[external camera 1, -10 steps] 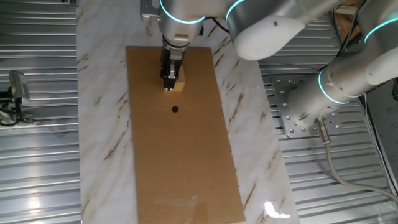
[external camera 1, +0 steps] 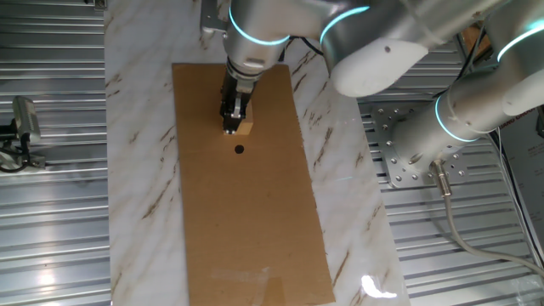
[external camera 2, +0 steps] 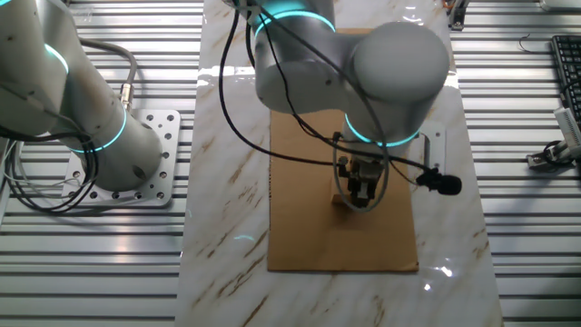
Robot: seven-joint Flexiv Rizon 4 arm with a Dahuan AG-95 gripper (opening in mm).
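Observation:
A light wooden block [external camera 1: 246, 127] rests on the brown cardboard sheet [external camera 1: 246, 204], just above a black round spot [external camera 1: 239, 149] in exterior view 1. My gripper [external camera 1: 230, 130] is down at the block and covers its left part there. In exterior view 2 the gripper [external camera 2: 361, 196] again hides much of the block [external camera 2: 339, 197], leaving one side showing. Whether the fingers are around the block or only against it cannot be made out, nor how far apart they stand. The spot is hidden in exterior view 2.
White marbled tabletop [external camera 1: 140, 195] surrounds the cardboard, and the sheet's lower half in exterior view 1 is bare. Slotted metal decking [external camera 1: 55, 229] lies beyond the table. Loose black cables [external camera 2: 238, 136] hang around the arm, with a dark cable end [external camera 2: 445, 184] near the gripper.
In exterior view 1 the block and my gripper have both shifted a little downward, toward the black spot. The arm links have moved somewhat right and down.

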